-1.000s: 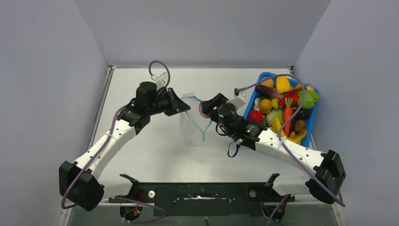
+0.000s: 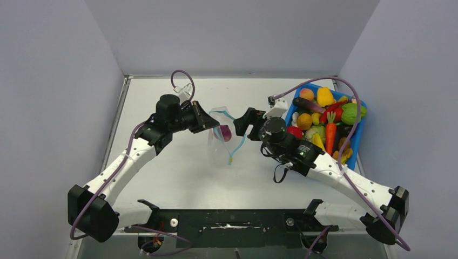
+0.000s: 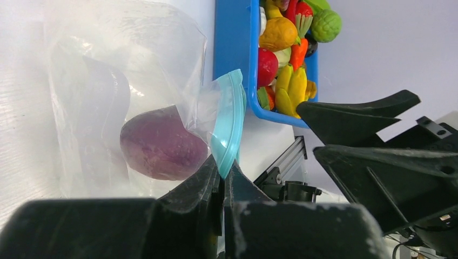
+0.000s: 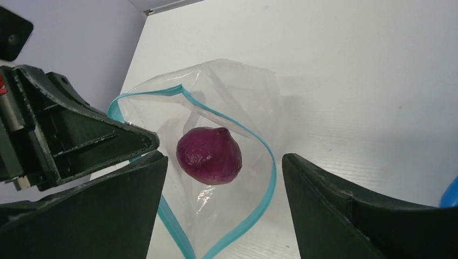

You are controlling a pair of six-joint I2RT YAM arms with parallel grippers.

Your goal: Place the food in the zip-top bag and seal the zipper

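Note:
A clear zip bag (image 4: 227, 86) with a teal zipper rim stands mid-table, its mouth spread. Inside it lies a dark purple-red food item (image 2: 224, 133), also clear in the left wrist view (image 3: 162, 143) and right wrist view (image 4: 208, 155). My left gripper (image 2: 214, 123) is shut on the bag's zipper edge (image 3: 227, 118), at the bag's left. My right gripper (image 2: 241, 121) hangs open at the bag's right, above its mouth, with nothing between its fingers.
A blue tray (image 2: 289, 119) full of assorted fruit and vegetables stands at the right, behind my right arm. The table (image 2: 156, 178) is clear at the front and left. Walls rise on both sides and at the back.
The food was by my right gripper at the bag's mouth and now lies down inside the bag. My right arm has drawn back to the right. My left gripper has stayed put.

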